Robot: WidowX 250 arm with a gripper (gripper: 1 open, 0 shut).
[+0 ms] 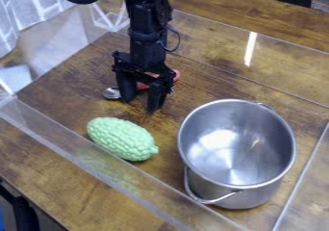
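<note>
My black gripper (139,92) is lowered to the wooden tabletop in the middle of the view, over a small red object (168,76) and a silver piece (112,92), both partly hidden behind it. Whether the fingers are open or closed on anything is too dark to tell. A pale green knobbly vegetable-like toy (122,139) lies nearer the front, left of centre. A large steel pot (236,153) stands at the front right.
A clear low wall runs along the table's left and front sides. The wooden table (238,66) is bare behind the pot and to the right of my gripper.
</note>
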